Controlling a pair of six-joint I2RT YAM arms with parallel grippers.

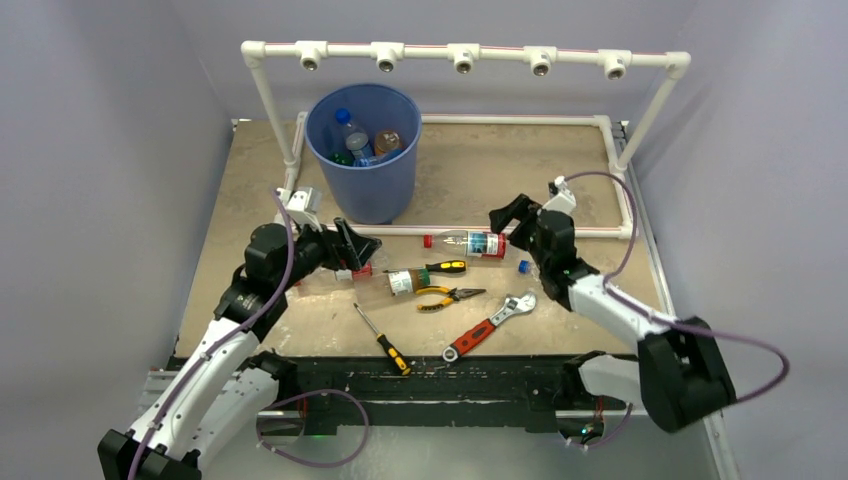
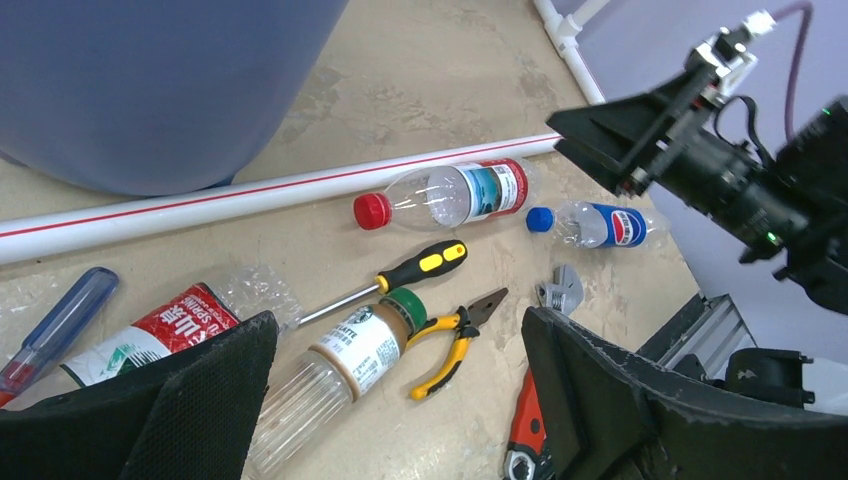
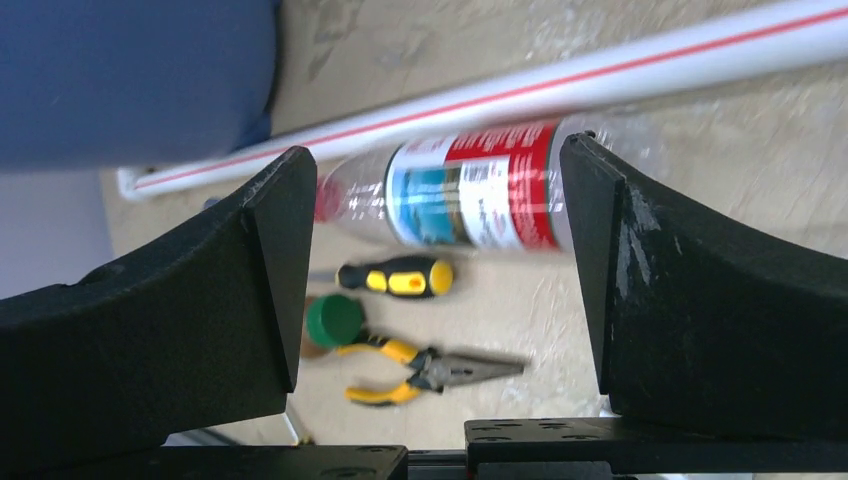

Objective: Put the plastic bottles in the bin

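The blue bin (image 1: 360, 185) at the back left holds several bottles. A red-capped bottle (image 1: 465, 243) lies along the pipe; in the right wrist view its label (image 3: 470, 190) sits between the fingers of my open right gripper (image 1: 512, 215), which is above it. A Pepsi bottle (image 2: 590, 225) lies to the right. My left gripper (image 1: 355, 245) is open above a red-label bottle (image 2: 175, 335) and a green-capped bottle (image 2: 340, 370) on the table.
Among the bottles lie screwdrivers (image 1: 392, 352), pliers (image 1: 450, 298) and an adjustable wrench (image 1: 482, 330). The white pipe frame (image 1: 540, 232) borders a clear back area; an overhead pipe rail (image 1: 425, 50) spans the rear.
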